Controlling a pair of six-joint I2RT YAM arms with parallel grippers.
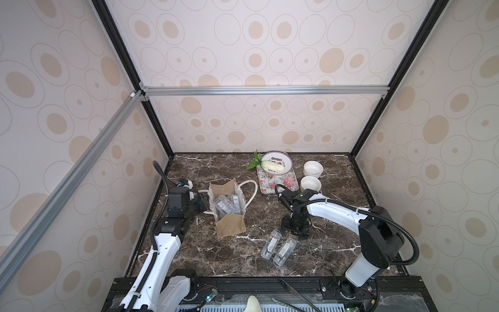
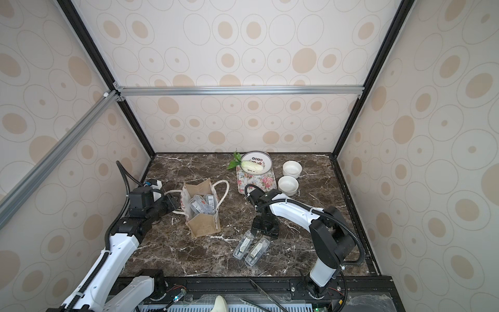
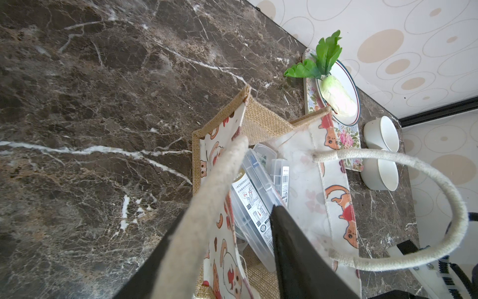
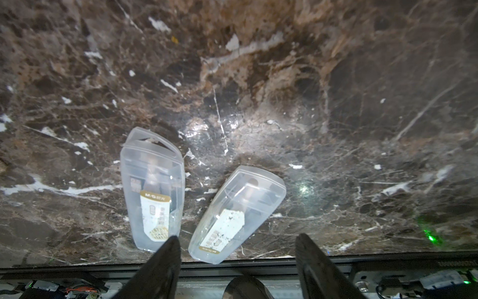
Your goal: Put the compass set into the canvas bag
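Observation:
The canvas bag (image 1: 228, 224) stands left of middle with clear plastic cases inside; in the left wrist view a case (image 3: 254, 214) with a label lies in it. My left gripper (image 1: 201, 203) is at the bag's left handle, fingers apart, with the handle close across the view. My right gripper (image 1: 295, 228) hangs open just behind two clear plastic cases (image 4: 151, 194), which lie side by side near the table's front edge.
A floral board (image 1: 270, 184) with a plate and bok choy (image 1: 273, 166) stands at the back, two white bowls (image 1: 313, 167) beside it. Bare marble lies around the cases.

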